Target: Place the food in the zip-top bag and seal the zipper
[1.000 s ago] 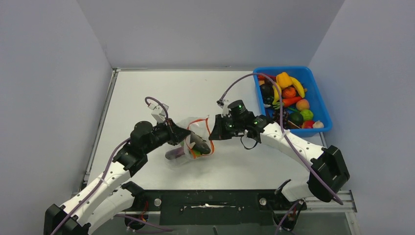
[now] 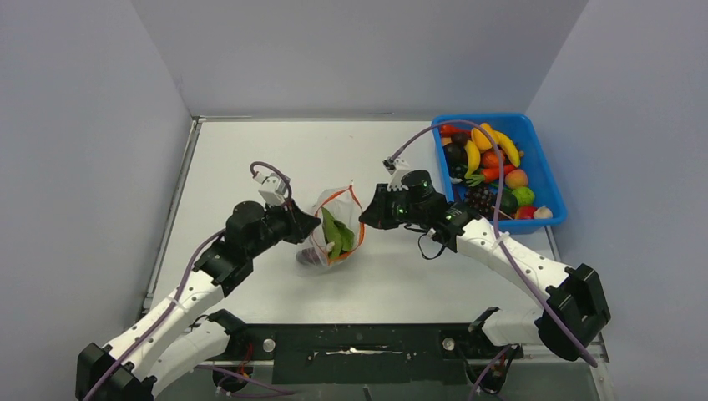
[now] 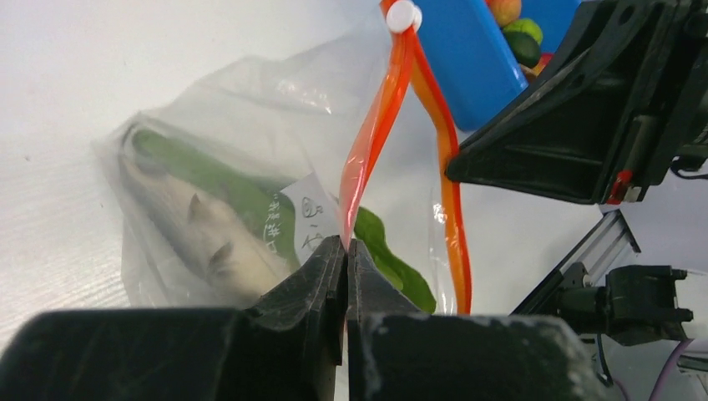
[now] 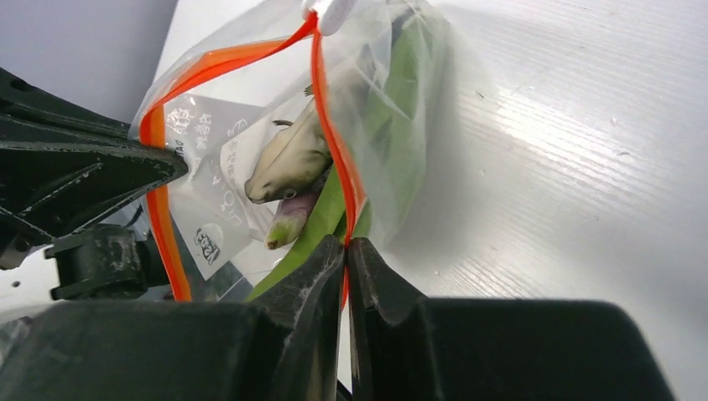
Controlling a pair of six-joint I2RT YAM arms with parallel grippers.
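Between the two arms hangs a clear zip top bag [image 2: 349, 205] with an orange-edged mouth, which gapes open. My left gripper is shut on one side of the orange rim [image 3: 371, 125]. On the opposite side, my right gripper has its fingers closed around the rim. Inside the bag lie a grey-brown fish-like item [image 4: 288, 163], a purple eggplant [image 4: 292, 219] and long green leaves [image 2: 336, 234]. A printed paper label [image 3: 311, 209] is in there too. A white slider [image 4: 330, 15] sits at one end of the zipper, away from both sets of fingers.
A blue bin [image 2: 547, 180] full of toy fruit and vegetables stands at the back right. The white table [image 2: 250, 159] is otherwise bare around the bag. Both grippers are close together across the bag's mouth.
The bag has swung about and its contents have shifted, with green leaves now showing at the mouth.
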